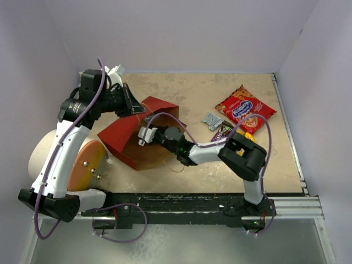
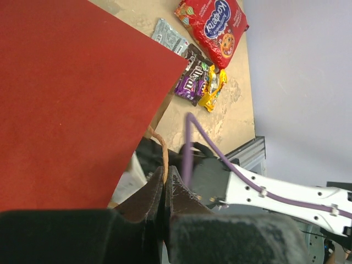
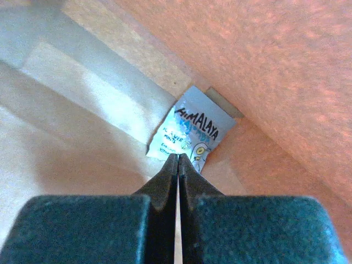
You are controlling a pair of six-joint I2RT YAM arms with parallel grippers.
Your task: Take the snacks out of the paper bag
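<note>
The red paper bag (image 1: pixel 119 135) lies on its side at the left of the table, its mouth toward the right. My left gripper is shut on the bag's thin twisted handle (image 2: pixel 164 148), above the bag. Inside the mouth is my right gripper, shut with nothing seen between its fingers. Deeper in the bag, just beyond the right fingertips, a small pale blue packet (image 3: pixel 192 127) lies against the bag's red wall. Out on the table are a red cookie pack (image 1: pixel 245 109), a silver packet (image 1: pixel 212 120), a purple candy bag (image 2: pixel 191 83) and a yellow one (image 2: pixel 213 88).
An orange and white rounded object (image 1: pixel 88 166) stands at the left, beside the left arm. Walls close in the back and both sides. Bare table (image 1: pixel 269 159) shows at the front right and back centre.
</note>
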